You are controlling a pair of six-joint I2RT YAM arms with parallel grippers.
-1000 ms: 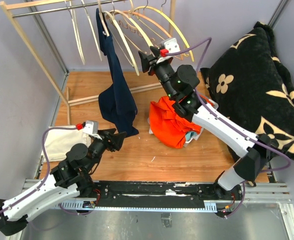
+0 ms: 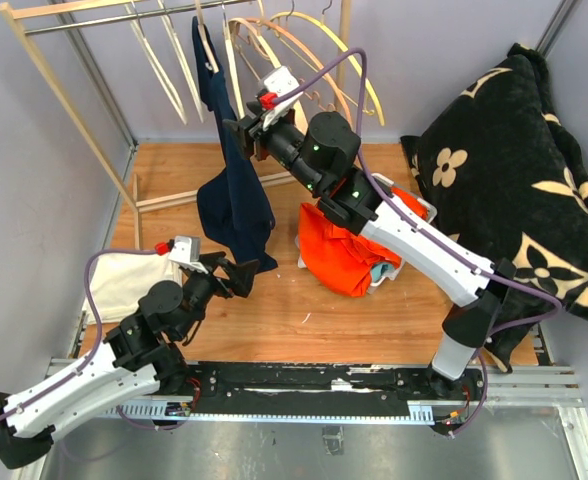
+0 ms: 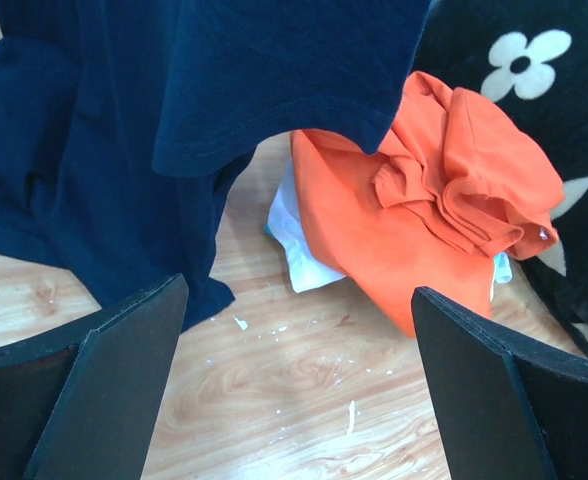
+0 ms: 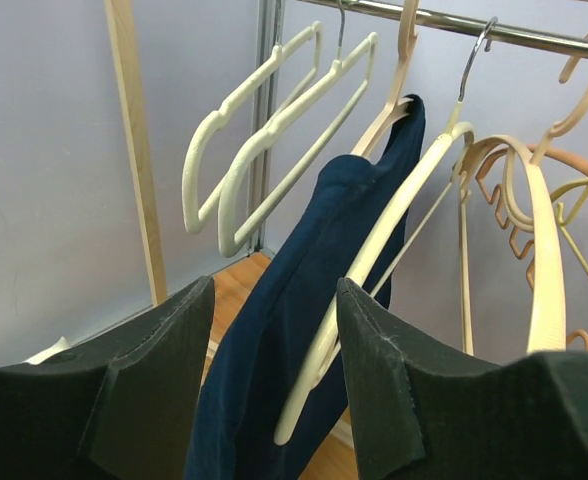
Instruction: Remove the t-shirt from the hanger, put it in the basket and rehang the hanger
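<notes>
A navy t-shirt (image 2: 236, 200) hangs long and bunched from a wooden hanger (image 2: 205, 45) on the rail, its upper part still on the hanger (image 4: 382, 125) in the right wrist view. My right gripper (image 2: 246, 140) is open beside the shirt's upper half. In its wrist view a cream hanger (image 4: 359, 265) slants across the shirt (image 4: 309, 235), close to the right finger (image 4: 399, 385). Low by the shirt's hem, my left gripper (image 2: 242, 275) is open too. The left wrist view has the shirt (image 3: 104, 150) beyond the fingers, with only floor between them.
Two white hangers (image 4: 274, 140) hang left of the shirt; several cream, orange and yellow hangers (image 2: 359, 65) crowd its right. Orange cloth (image 2: 339, 250) lies in a white basket. A dark flowered blanket (image 2: 504, 150) fills the right. Front floor is clear.
My right gripper has swung left from the cream hangers to the shirt's upper part. The hangers nearby have shifted. The left arm has barely moved, and the shirt hangs in the same place.
</notes>
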